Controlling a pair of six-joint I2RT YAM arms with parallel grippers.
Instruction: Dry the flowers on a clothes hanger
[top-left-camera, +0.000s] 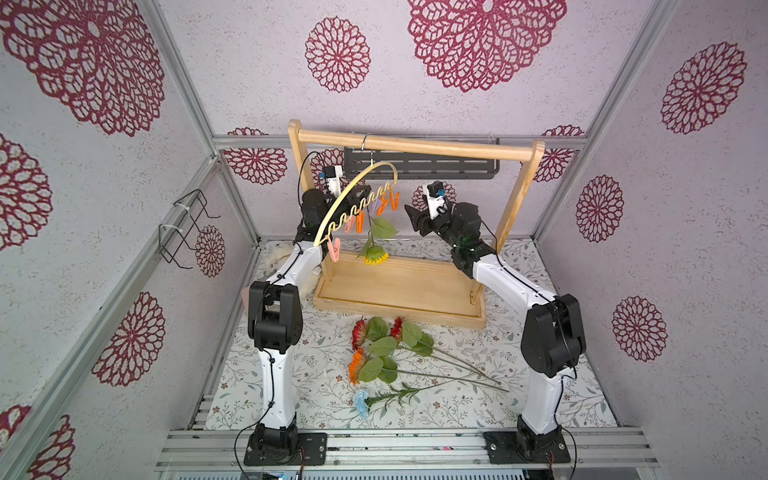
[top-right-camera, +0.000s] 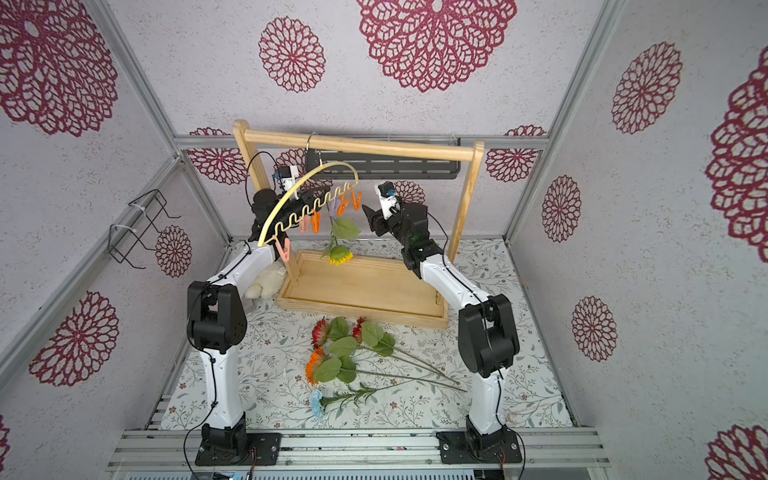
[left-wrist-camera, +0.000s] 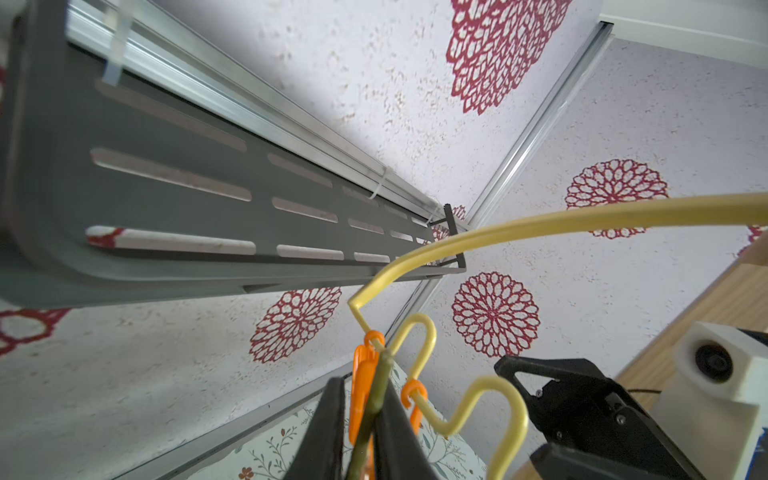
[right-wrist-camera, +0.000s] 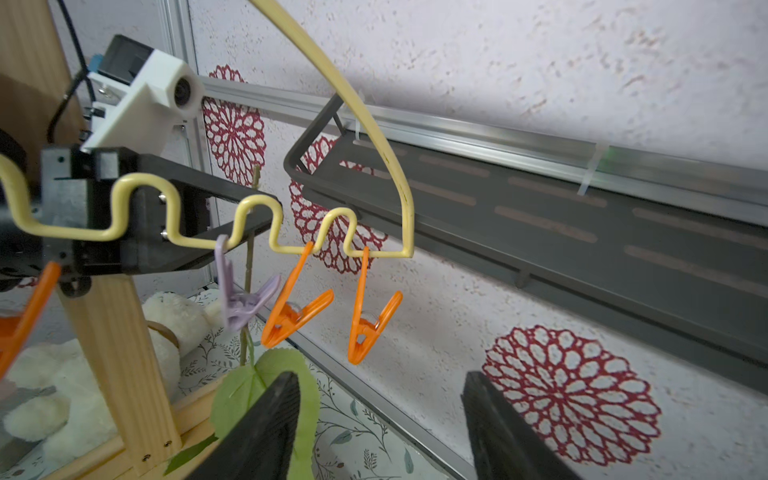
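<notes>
A sunflower (top-left-camera: 376, 255) hangs head down behind the yellow hanger (top-left-camera: 344, 194), its stem (left-wrist-camera: 377, 404) between the fingers of my left gripper (top-left-camera: 366, 194), which is part open around it. The hanger hangs from the wooden rack's bar and carries several clips. In the right wrist view, a lilac clip (right-wrist-camera: 232, 292) appears in front of the stem; whether they touch I cannot tell. Two orange clips, one of them the end clip (right-wrist-camera: 369, 320), hang empty beside it. To the right of the hanger, my right gripper is open, with nothing between its fingers.
On the table in front of the wooden rack (top-left-camera: 400, 308) lie red flowers (top-left-camera: 358, 333), an orange flower (top-left-camera: 356, 368) and a blue flower (top-left-camera: 361, 403). A dark slotted shelf (top-left-camera: 432, 164) is fixed behind the rack. White plush (top-right-camera: 268, 281) sits by its left post.
</notes>
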